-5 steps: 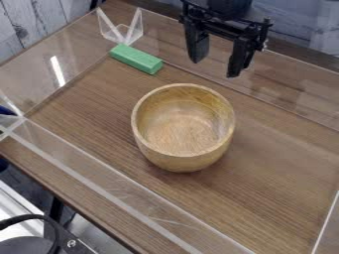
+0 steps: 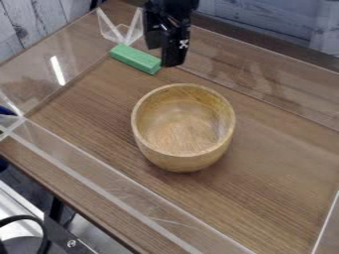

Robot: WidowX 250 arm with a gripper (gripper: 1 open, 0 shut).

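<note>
My gripper [image 2: 167,45], dark and hanging from the top of the view, stands open above the wooden table, just right of a green block [image 2: 135,59]. Nothing shows between its fingers. A round, light wooden bowl [image 2: 183,149] sits in the middle of the table, below the gripper in the view.
A clear angular object [image 2: 122,27] stands behind the green block at the back left. The table [image 2: 265,198] is bare to the right and front. A black cable [image 2: 40,228] shows at the lower left.
My gripper has moved left from the back right, toward the green block. The bowl and green block look unmoved.
</note>
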